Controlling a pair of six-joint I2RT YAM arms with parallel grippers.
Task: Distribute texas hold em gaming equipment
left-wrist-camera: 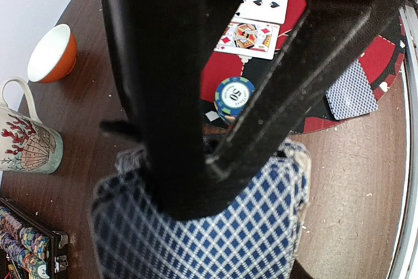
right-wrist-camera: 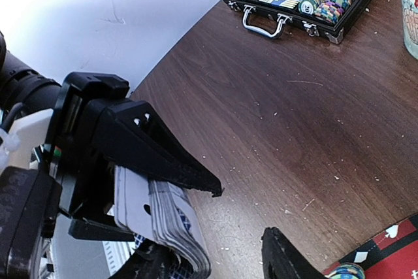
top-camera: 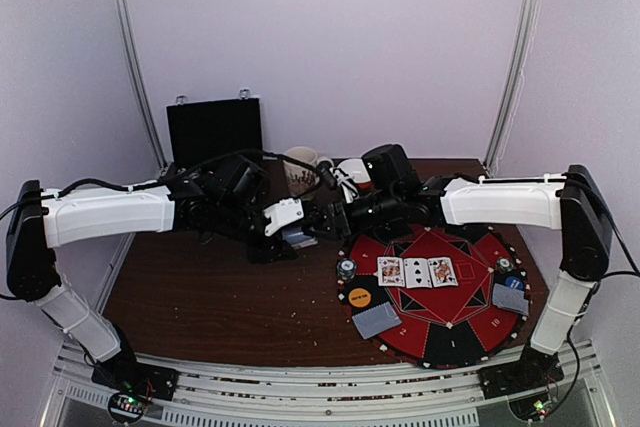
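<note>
A thick deck of blue-backed cards (left-wrist-camera: 215, 240) is gripped by my left gripper (top-camera: 288, 234) above the table, left of the poker mat (top-camera: 440, 329). The deck's fanned edge (right-wrist-camera: 173, 217) shows in the right wrist view. Against it is my right gripper (top-camera: 328, 215), one finger (right-wrist-camera: 147, 264) overlapping the deck and the other finger (right-wrist-camera: 284, 258) apart to the right. Whether the right fingers hold a card is hidden. On the mat lie three face-up cards (top-camera: 417, 272), a face-down pair (top-camera: 376, 320) at front left and another face-down pair (top-camera: 510, 298) at right.
An open chip case (right-wrist-camera: 336, 27) stands at the back left. A mug (left-wrist-camera: 32, 138) and an orange-and-white bowl (left-wrist-camera: 53, 55) sit behind the arms. Chip stacks (top-camera: 346, 268) rest on the mat. The front-left table is bare wood.
</note>
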